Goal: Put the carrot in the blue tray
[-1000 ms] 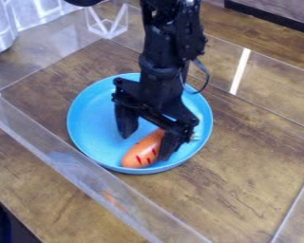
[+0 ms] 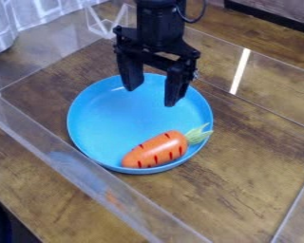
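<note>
An orange carrot (image 2: 156, 150) with dark stripes and a pale green top lies inside the blue tray (image 2: 99, 106), against its near right side. The tray is round and shallow and rests on the wooden table. Above the tray's far part hangs my black gripper (image 2: 152, 93). Its two fingers are spread apart with nothing between them, clear of the carrot. The arm hides part of the tray's far rim.
A clear plastic wall (image 2: 68, 163) runs along the near left edge. At the back left stands a clear container (image 2: 28, 21). A white strip (image 2: 239, 71) of reflected light marks the clear plastic at right.
My gripper has risen up and away from the carrot, its fingers now wide apart. The carrot stays in the tray in nearly the same spot.
</note>
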